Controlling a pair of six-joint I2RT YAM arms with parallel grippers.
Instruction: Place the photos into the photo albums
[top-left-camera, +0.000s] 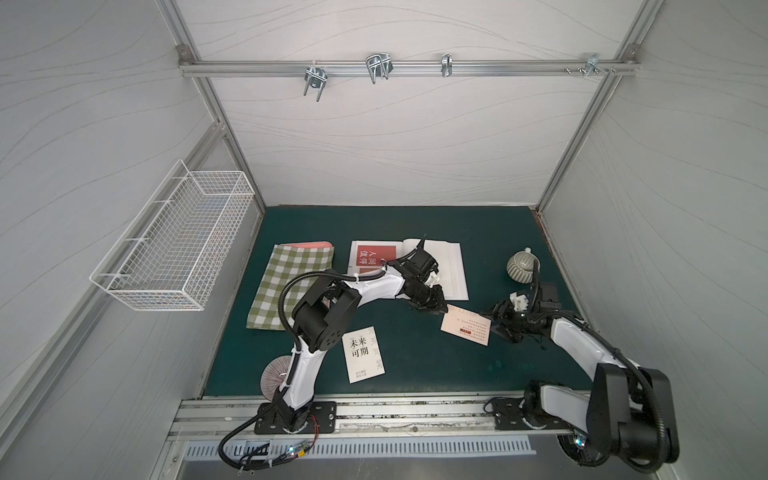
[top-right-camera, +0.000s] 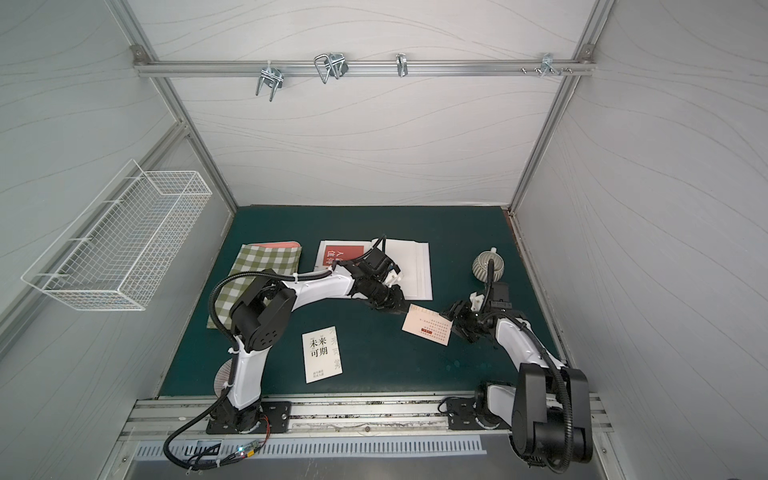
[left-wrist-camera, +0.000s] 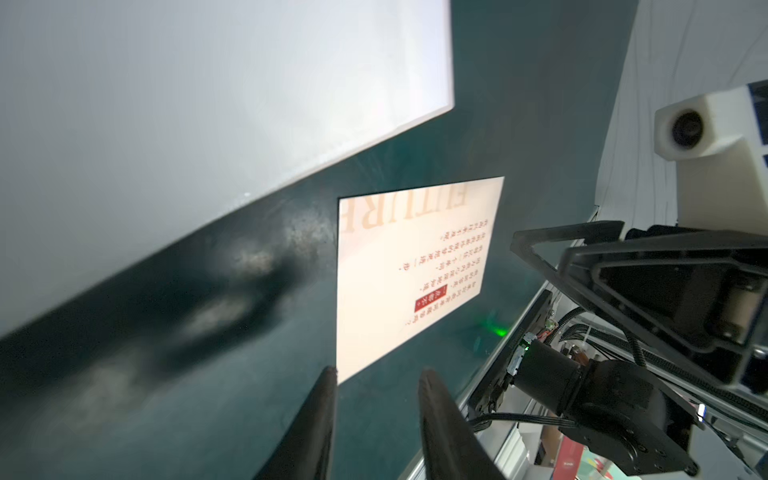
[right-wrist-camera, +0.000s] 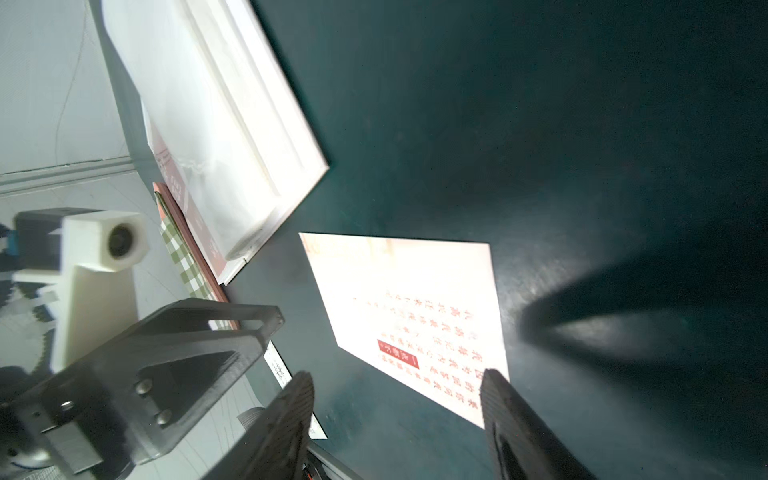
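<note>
A pale pink printed card (top-left-camera: 465, 325) lies flat on the green table, below the open album (top-left-camera: 441, 267), whose left page holds red prints (top-left-camera: 376, 255). A cream card with large black characters (top-left-camera: 363, 354) lies at the front middle. My left gripper stands open just left of the pink card, over the album's lower edge. My right gripper stands open at the card's right end, with the card seen between and beyond its fingers in the right wrist view. Neither gripper holds anything.
A checked green cloth (top-left-camera: 280, 276) over a pink item lies left of the album. A striped pot (top-left-camera: 522, 266) stands at the right, a pink round object (top-left-camera: 276, 373) by the left arm's base. A wire basket (top-left-camera: 172, 240) hangs on the left wall. The back of the table is clear.
</note>
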